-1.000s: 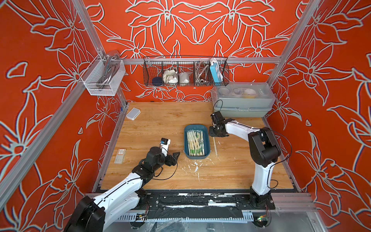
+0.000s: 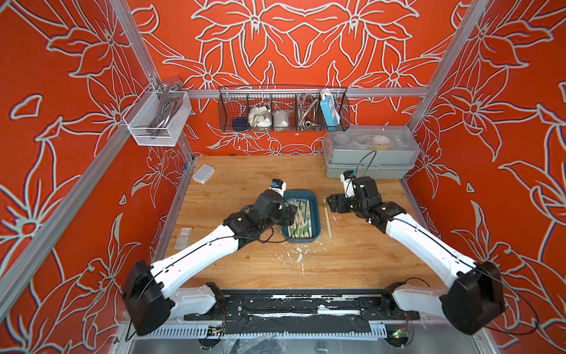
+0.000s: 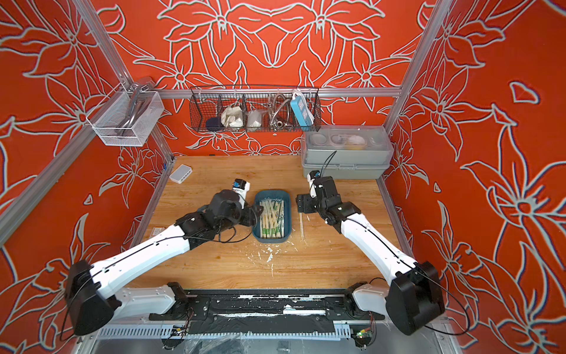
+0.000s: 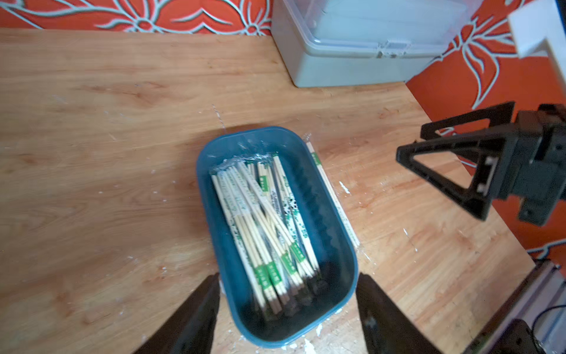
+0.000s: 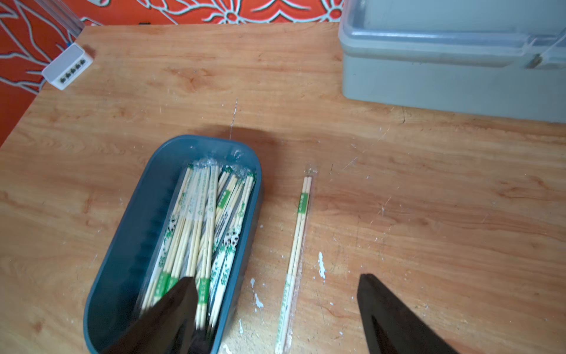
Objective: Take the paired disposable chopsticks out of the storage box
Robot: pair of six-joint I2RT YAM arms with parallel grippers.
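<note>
A blue storage box [image 4: 203, 194] holds several wrapped pairs of disposable chopsticks [image 4: 253, 230], laid mostly lengthwise and partly crossing. Another wrapped pair of chopsticks [image 5: 294, 253] lies alone on the table, just right of the box. My left gripper is above the box's near part, fingers apart, with nothing between them. In the top left view it covers the box's left edge. My right gripper is open and empty above the lone pair, which shows between its fingers from higher up; the left finger overlaps the box in that view.
A grey lidded case [image 2: 371, 156] stands at the back right. A small white box [image 2: 203, 173] sits at the back left, and another small box [image 2: 183, 237] is at the left edge. White scraps [image 2: 299, 255] litter the wood before the blue box. The left-hand table area is otherwise clear.
My left gripper has swung from the front left, rightward and back, to over the box. The right arm's elbow has swung outward and forward, its gripper shifting slightly right. The box stayed put.
</note>
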